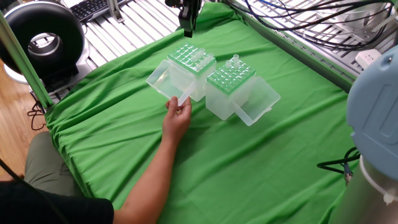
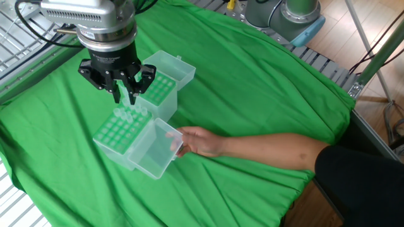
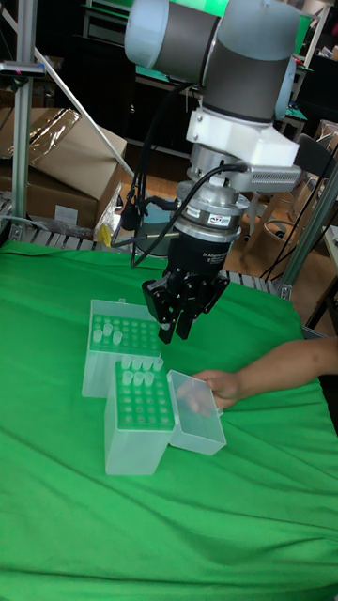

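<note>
My gripper (image 2: 125, 101) hangs just above the tip box (image 2: 117, 154) whose lid a hand is holding. Its fingers (image 3: 184, 329) stand apart, and no tip hangs below them in the first view. A pale tip shape (image 2: 124, 93) shows around the gap in the second view; whether it touches the fingers is hard to tell. Several clear tips (image 1: 198, 55) stand upright in the green rack (image 1: 180, 55) of this box. Beside it is a second clear box (image 1: 219, 102) with a green rack (image 1: 227, 78) and a few tips (image 1: 234, 61).
A person's hand (image 1: 177, 115) holds the open lid (image 1: 163, 79) of the first box. The second box's lid (image 1: 258, 102) hangs open too. Green cloth (image 1: 267, 162) covers the table, with free room in front of the boxes. Cables (image 1: 298, 25) run along the back edge.
</note>
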